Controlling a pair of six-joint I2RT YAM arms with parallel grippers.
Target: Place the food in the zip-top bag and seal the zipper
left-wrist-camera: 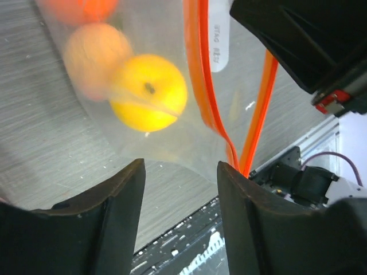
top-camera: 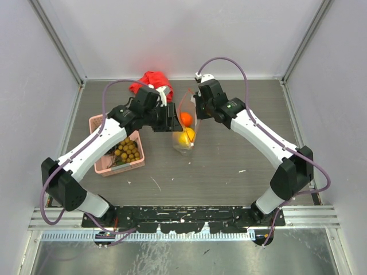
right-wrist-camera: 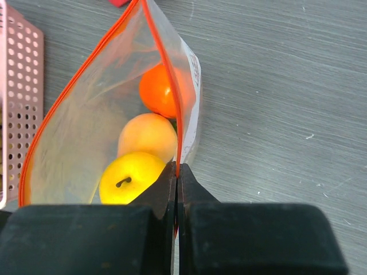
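Observation:
The clear zip top bag [right-wrist-camera: 86,154] has an orange zip edge and stands with its mouth spread. Inside it are a yellow fruit [right-wrist-camera: 129,179], a peach-coloured fruit [right-wrist-camera: 148,137] and an orange fruit [right-wrist-camera: 163,91]. My right gripper is shut on the orange edge at one side of the mouth. Over at the bag's left side, my left gripper has its fingers apart. An orange strip [left-wrist-camera: 246,154] of the bag passes beside or behind its right finger; no part of the zip shows gripped there.
A pink basket [top-camera: 141,154] left of the bag holds yellow-brown fruits [top-camera: 127,150] and dark items. Red cloth [top-camera: 155,79] lies at the back, behind the bag. Right of the bag, the grey table [top-camera: 246,166] is largely clear.

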